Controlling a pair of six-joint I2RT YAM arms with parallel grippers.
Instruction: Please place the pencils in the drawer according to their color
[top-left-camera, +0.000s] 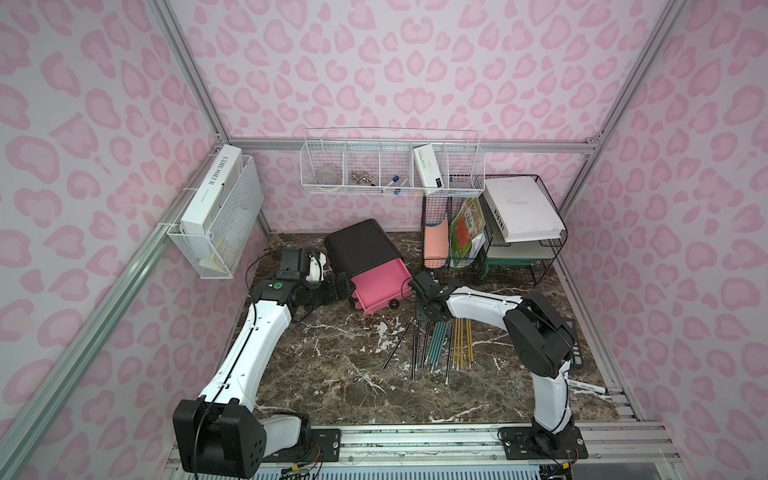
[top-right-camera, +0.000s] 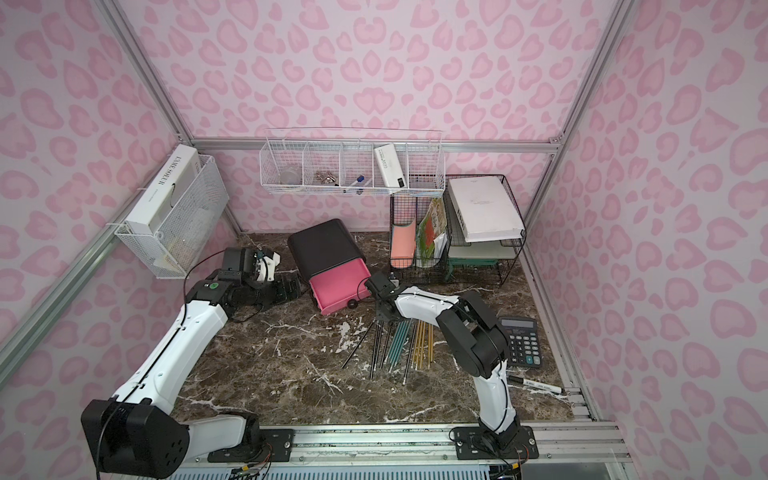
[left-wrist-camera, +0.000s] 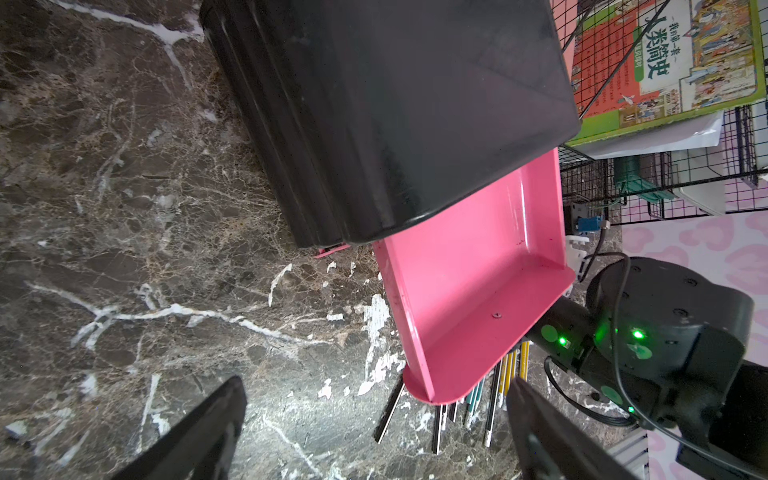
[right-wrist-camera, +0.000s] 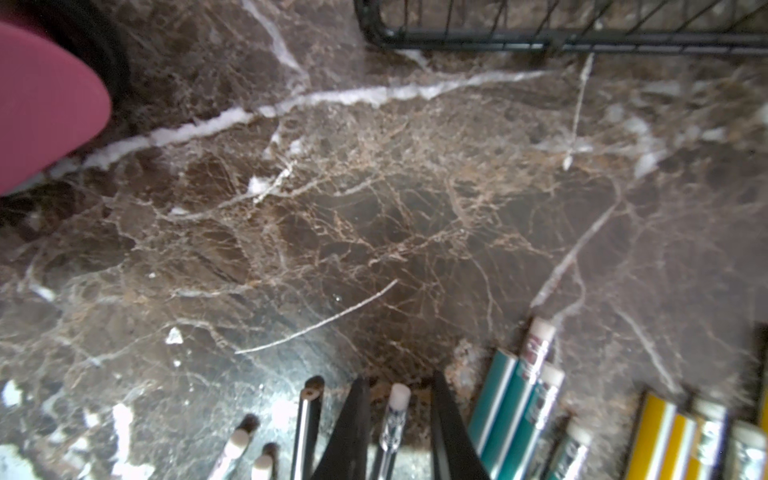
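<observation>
A black drawer box (top-left-camera: 356, 246) has its empty pink drawer (top-left-camera: 376, 284) pulled out. In front lie black pencils (right-wrist-camera: 304, 432), teal pencils (right-wrist-camera: 492, 396) and yellow pencils (right-wrist-camera: 648, 436), loosely grouped by colour. My right gripper hovers low over the black pencils, part open, its fingertips either side of one white-tipped pencil end; whether it touches is unclear. My left gripper is open, with nothing between its fingers, beside the drawer's left side.
Black wire racks (top-left-camera: 436, 260) with folders and papers stand behind on the right. A calculator (top-right-camera: 521, 344) and marker (top-right-camera: 536, 385) lie at the right edge. White wire baskets hang on the walls. The marble tabletop is clear at the front left.
</observation>
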